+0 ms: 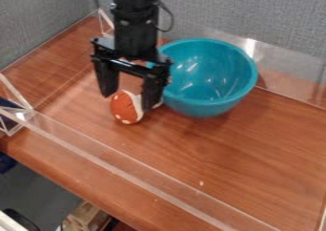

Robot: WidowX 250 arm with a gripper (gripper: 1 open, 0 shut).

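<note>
The black gripper (129,80) hangs open over a toy mushroom with a red-orange, white-spotted cap (125,107), its fingers reaching down either side above it. The white stem is partly hidden behind a finger. Right behind and to the right of the gripper sits a large turquoise bowl (214,81), with nothing visible inside.
The wooden tabletop (216,168) is clear at the front and right. Clear panels and clear triangular corner pieces edge the work area, with grey padded walls behind.
</note>
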